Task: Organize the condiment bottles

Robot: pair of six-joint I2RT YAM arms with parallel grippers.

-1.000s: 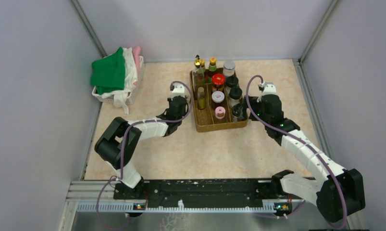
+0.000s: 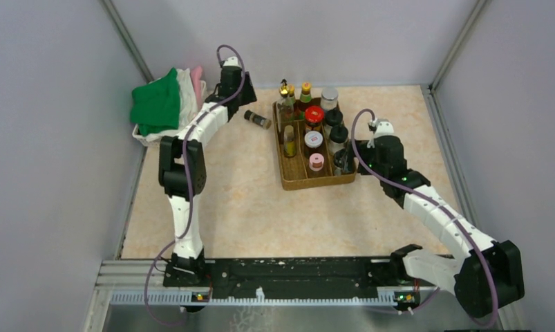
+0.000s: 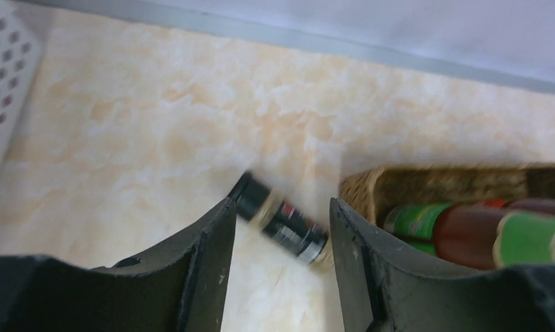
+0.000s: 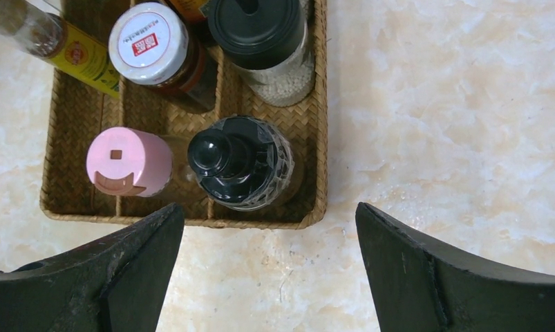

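A small black-capped spice bottle lies on its side on the table, just left of the woven basket. In the left wrist view the bottle shows blurred beyond my fingertips. My left gripper is open and empty, up and to the left of it. Inside the basket stand a yellow-labelled bottle, a white-lidded jar, a pink-capped container, a black-topped bottle and several others. Over the basket's right edge, my right gripper is open with nothing held.
A white perforated bin with green cloth stands at the back left, beside the left arm. The basket's front-left compartment has bare floor. The front of the table is clear.
The spice bottle, hidden by the left gripper a second ago, now lies in view on its side. My left gripper has swung back and left. The right arm is nearly still.
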